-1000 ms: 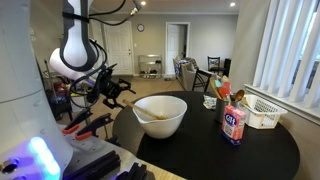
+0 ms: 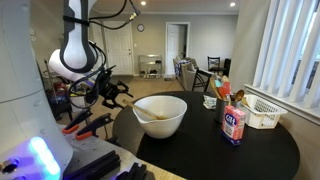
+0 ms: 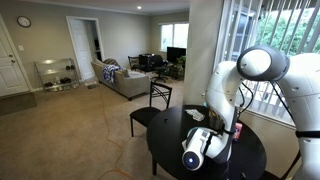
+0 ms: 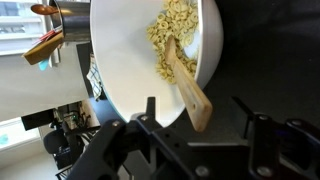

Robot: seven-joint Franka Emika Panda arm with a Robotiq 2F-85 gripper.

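A wooden utensil (image 4: 186,84) leans inside a white bowl (image 4: 120,62), its far end among ring-shaped cereal (image 4: 172,28) and its handle reaching out over the rim. In the wrist view my gripper stands open, with the black fingers apart on either side of the handle's end; contact cannot be made out. From the first exterior view, the gripper (image 2: 125,100) is left of the bowl (image 2: 168,124), close to the handle (image 2: 150,112). The second exterior view hides the fingertips and most of the bowl behind the arm.
A red and white carton (image 2: 233,123) stands right of the bowl on the black round table (image 2: 200,150). Behind it are a holder with utensils (image 2: 224,103) and a white basket (image 2: 262,112). The tabletop in front of the carton is bare.
The bowl and the wooden utensil look the same.
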